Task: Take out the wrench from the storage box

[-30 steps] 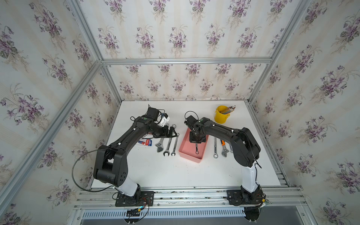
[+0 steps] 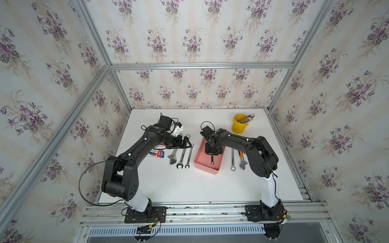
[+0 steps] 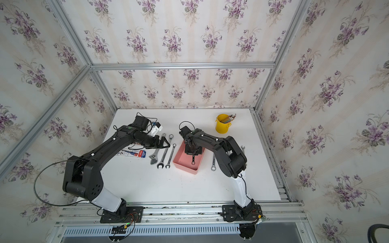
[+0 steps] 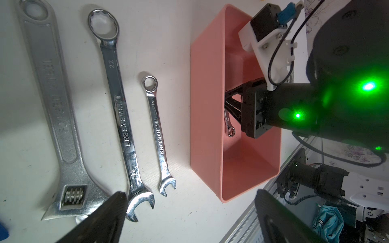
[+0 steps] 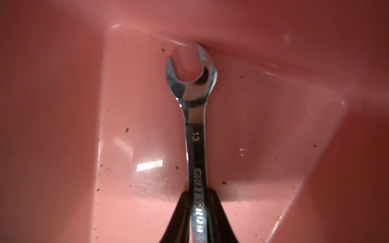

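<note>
The silver combination wrench, marked 13, is inside the pink storage box. My right gripper is shut on its handle, one dark finger on each side. In the right wrist view, the wrench's open end points towards one box wall; whether it is raised off the floor I cannot tell. From the left wrist view, the ring end shows below the right gripper, still within the walls. My left gripper stands open and empty above the tools left of the box, its fingers wide apart.
Left of the box lie an adjustable wrench, a large combination wrench and a smaller one. To the right are another wrench and an orange-handled tool. A yellow bucket stands behind. The front table is clear.
The right forearm has shifted slightly. The box and the wrench's ring end have moved a little relative to the table, the ring end slightly farther back. My left arm looks unchanged.
</note>
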